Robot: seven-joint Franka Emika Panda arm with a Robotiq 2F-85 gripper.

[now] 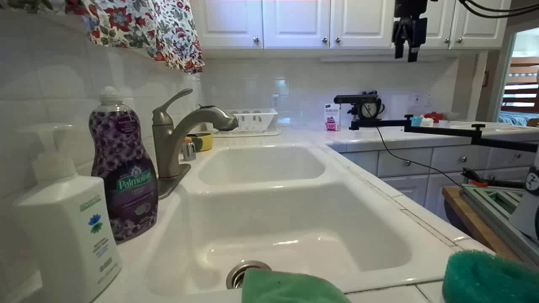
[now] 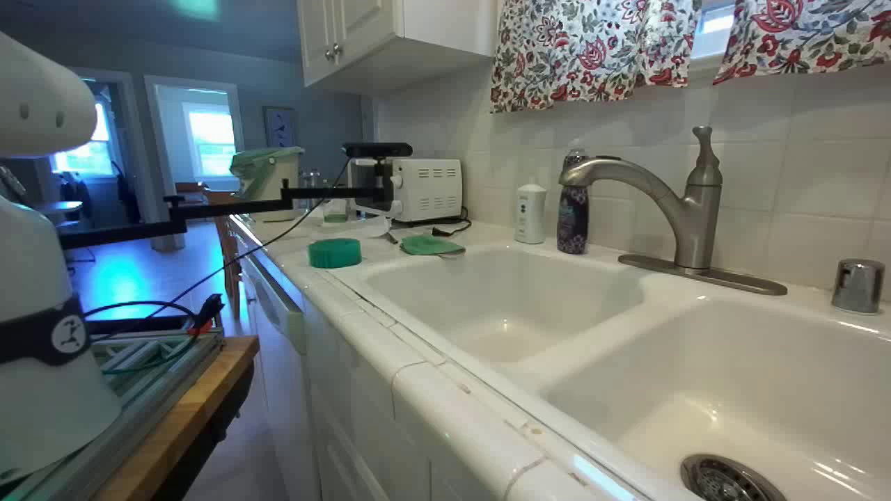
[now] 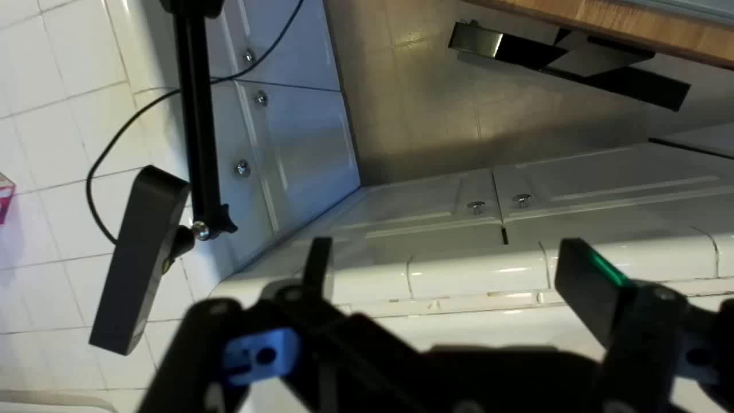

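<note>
High up at the right of exterior view 1 hangs my gripper (image 1: pixel 406 52), pointing down in front of the upper cabinets. Its fingers (image 3: pixel 317 267) are spread wide in the wrist view, so the gripper is open with nothing between them. Below it lie the counter edge and the cabinet fronts. On the counter by the double sink (image 1: pixel 303 214) are a green cloth (image 2: pixel 431 245) and a round green sponge (image 2: pixel 335 252). A purple Palmolive bottle (image 1: pixel 124 176) and a white soap bottle (image 1: pixel 76 237) stand upright against the tiled wall.
The faucet (image 1: pixel 184 136) reaches over the sink, whose basins look empty. Behind it stands a white dish rack (image 1: pixel 247 121). Camera arms (image 1: pixel 439 126) with a loose cable (image 3: pixel 131 131) extend over the counter on both sides. A toaster oven (image 2: pixel 427 191) sits at the far end.
</note>
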